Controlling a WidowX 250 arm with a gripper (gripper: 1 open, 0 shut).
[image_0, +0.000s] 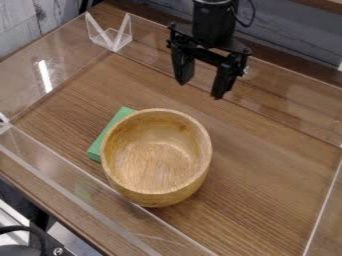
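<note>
The black robot arm comes down from the top centre, with my gripper (205, 68) hanging open over the wooden floor. A round beige bowl (155, 181) sits in the lower left of the view, empty. A green object (111, 126) lies partly hidden behind its left side.
A small clear plastic piece (110, 32) stands at the upper left near the back edge. Clear edging runs along the left and right sides. The middle and right of the wooden surface are free.
</note>
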